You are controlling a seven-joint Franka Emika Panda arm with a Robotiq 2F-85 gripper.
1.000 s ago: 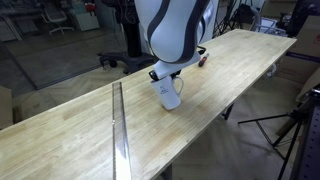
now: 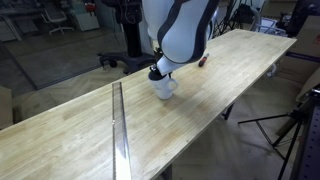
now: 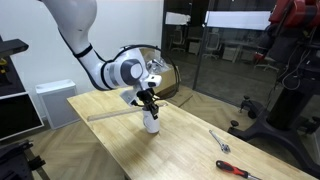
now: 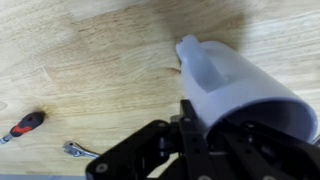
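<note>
A white mug (image 2: pixel 164 90) is in my gripper (image 2: pixel 157 74) above or on the wooden table; whether its base touches the wood I cannot tell. Exterior view 2 shows the mug (image 3: pixel 152 123) nearly upright below the white arm. In the wrist view, the gripper is shut on the wall of the mug (image 4: pixel 235 75), near its open rim. The mug's handle (image 4: pixel 190 55) points away from the dark fingers. What lies inside the mug is hidden.
A long metal strip (image 2: pixel 120 130) lies on the table (image 2: pixel 60 130). A red-and-black screwdriver (image 3: pixel 232 168) and a small wrench (image 3: pixel 219 142) rest on the other side of the mug. Between them the tabletop is clear.
The mug was tilted a second ago and now stands straighter. It has shifted slightly up and left in exterior view 1, and the gripper has turned with it.
</note>
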